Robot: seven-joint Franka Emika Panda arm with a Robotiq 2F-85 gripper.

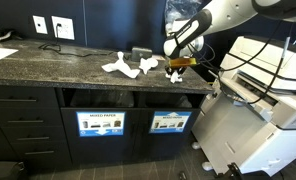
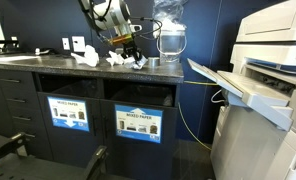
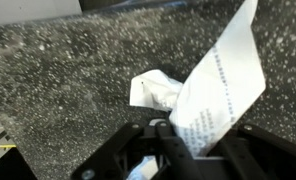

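Observation:
A crumpled sheet of white paper (image 3: 223, 85) with faint printed marks stands up between the fingers of my gripper, which is shut on it. A smaller white piece (image 3: 155, 90) shows beside it; whether it belongs to the same sheet I cannot tell. In the first exterior view my gripper (image 1: 178, 64) is just above the dark counter (image 1: 68, 68), near its right end, with white paper around it. Farther left on the counter lie other crumpled white papers (image 1: 120, 65).
Two open compartments below the counter carry "mixed paper" labels (image 2: 70, 113) (image 2: 138, 123). A clear container (image 2: 172, 45) stands behind the gripper. To the right is a large white printer (image 2: 263, 95). The counter's left part is mostly bare.

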